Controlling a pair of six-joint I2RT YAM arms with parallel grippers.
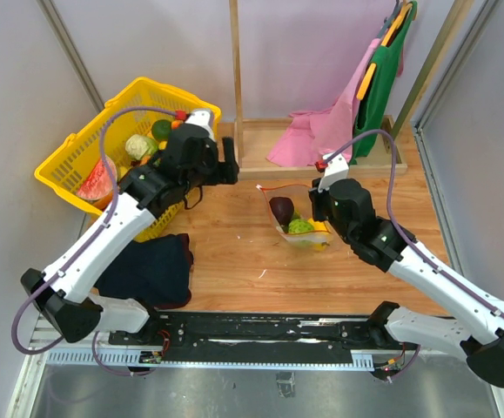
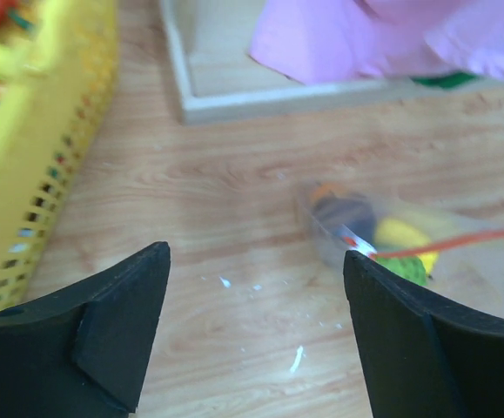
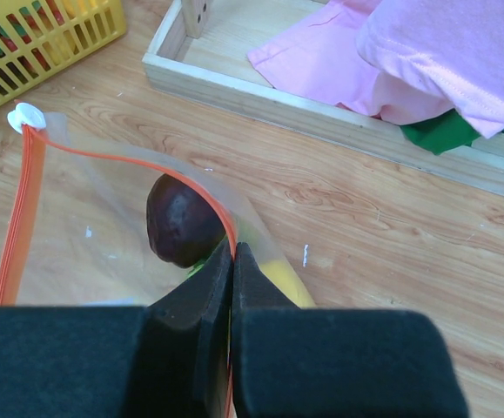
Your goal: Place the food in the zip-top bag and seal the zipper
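A clear zip top bag (image 1: 288, 238) with an orange-red zipper edge hangs from my right gripper (image 1: 313, 193), which is shut on that edge. Its mouth gapes, and a white slider (image 3: 27, 117) sits at one end of the zipper. Inside are a dark purple food item (image 1: 282, 209), a green one (image 1: 299, 226) and a yellow one (image 2: 399, 233). To the left of the bag, near the yellow basket, my left gripper (image 1: 231, 160) stands open with nothing between its fingers.
The yellow basket (image 1: 56, 174) of fruit and vegetables is at the back left, partly behind my left arm. A wooden rack (image 1: 256, 157) with pink cloth (image 1: 321, 135) and green cloth (image 1: 380, 87) stands behind. Dark folded cloth (image 1: 147, 274) lies at front left. Bare table lies between.
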